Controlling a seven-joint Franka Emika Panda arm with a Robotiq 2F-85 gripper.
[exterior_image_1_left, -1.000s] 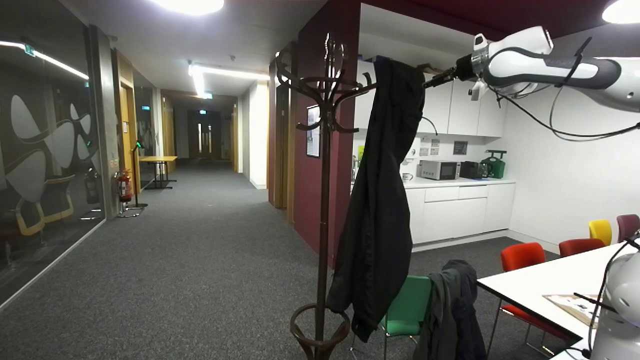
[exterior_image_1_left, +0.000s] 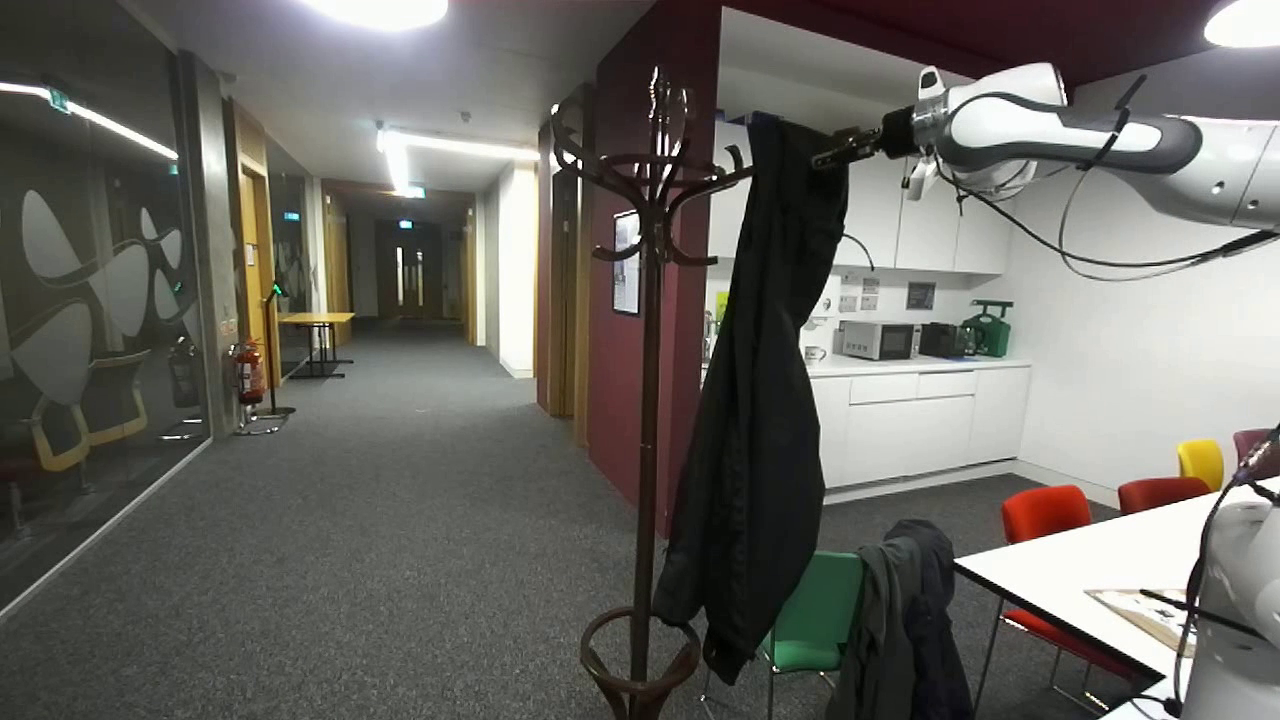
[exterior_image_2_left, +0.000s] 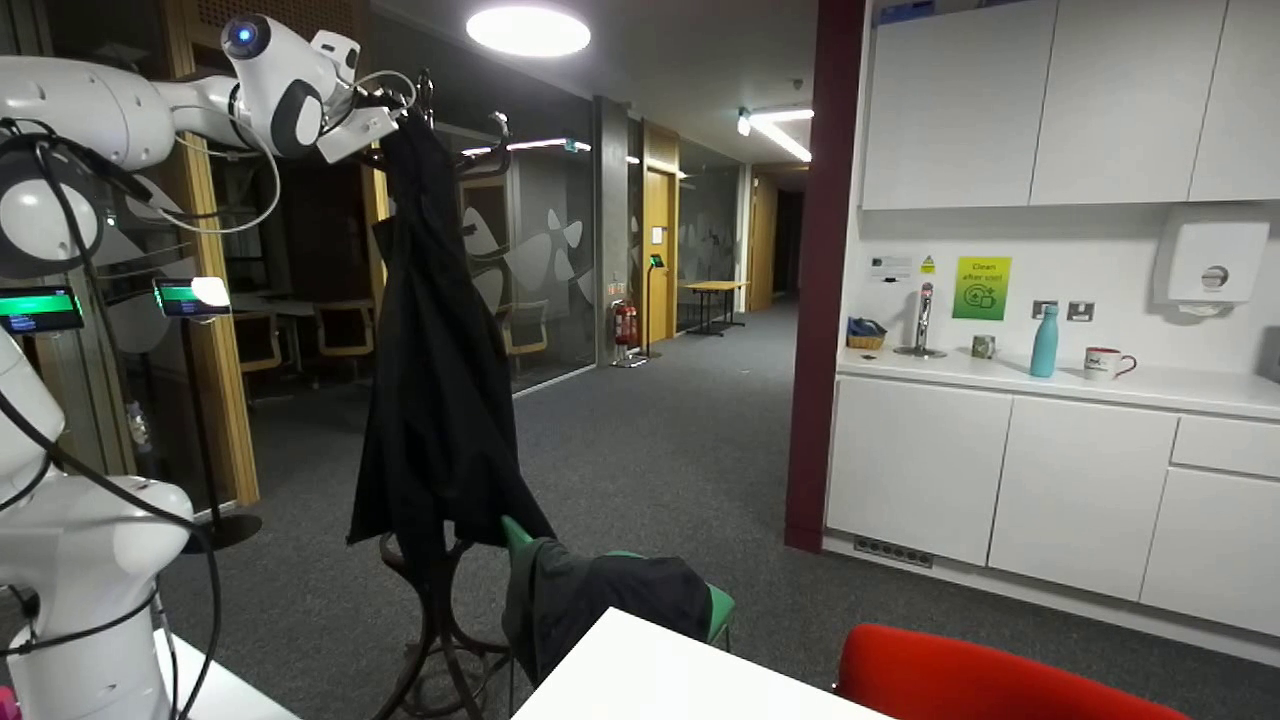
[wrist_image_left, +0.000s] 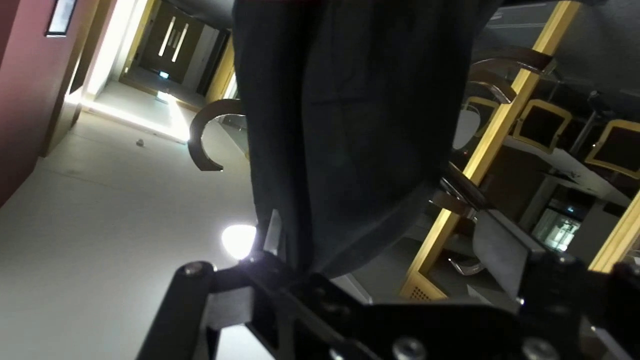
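A black coat (exterior_image_1_left: 758, 396) hangs from a dark wooden coat stand (exterior_image_1_left: 649, 420) in exterior view 1. At the top of the coat is my gripper (exterior_image_1_left: 830, 156), reaching in from the right. In the wrist view the gripper is open, its two fingers (wrist_image_left: 502, 252) wide apart with dark coat cloth between them. Cloth lies close to the left finger, and a gap shows by the right one; contact is hard to judge. In exterior view 2 the coat (exterior_image_2_left: 438, 360) hangs down almost to the green chair, and the fingertips are hidden.
A green chair (exterior_image_1_left: 818, 600) with dark garments (exterior_image_1_left: 906, 612) over it stands just right of the coat. The white table (exterior_image_1_left: 1116, 564) is at the lower right. Curved hooks (exterior_image_1_left: 702, 180) surround the coat's top. Open corridor floor (exterior_image_1_left: 420, 540) lies to the left.
My gripper has moved left in exterior view 1, from the coat's right edge to overlapping its top. The coat and stand look unmoved.
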